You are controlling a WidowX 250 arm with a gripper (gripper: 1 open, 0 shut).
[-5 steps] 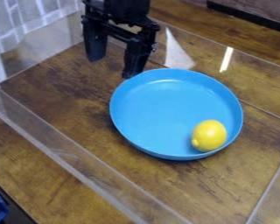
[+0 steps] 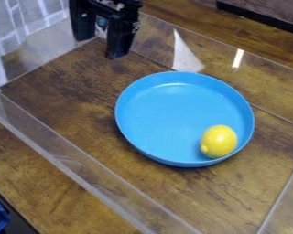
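Note:
My gripper (image 2: 103, 37) hangs at the top left, dark, open, with its two fingers spread apart and nothing visible between them. It is above and left of a light blue round plate (image 2: 161, 114). A yellow ball-like object (image 2: 219, 141), possibly a lemon or egg, rests on the lower right part of the plate.
A pale wedge-shaped piece (image 2: 186, 55) stands behind the plate. Clear walls (image 2: 63, 155) border the wooden surface at the left and front. A blue object (image 2: 0, 219) is partly visible at the bottom left corner. Bare wood lies left of the plate.
My gripper has moved left and upward, away from the plate. The plate and the yellow object have not visibly moved.

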